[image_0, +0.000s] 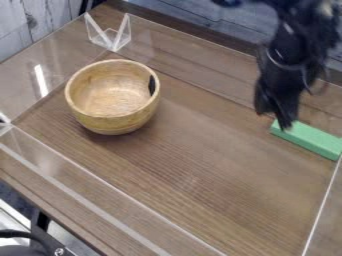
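Note:
My gripper (274, 105) is a blurred dark shape at the upper right, raised above a light green rectangular object (307, 140) lying on the wooden table. Motion blur hides whether its fingers are open or shut, and nothing clear shows between them. A wooden bowl (114, 100) sits at the left.
The brown table (174, 190) has clear room in the middle and front. A clear plastic V-shaped stand (110, 32) stands at the back left. A slatted wall runs along the back.

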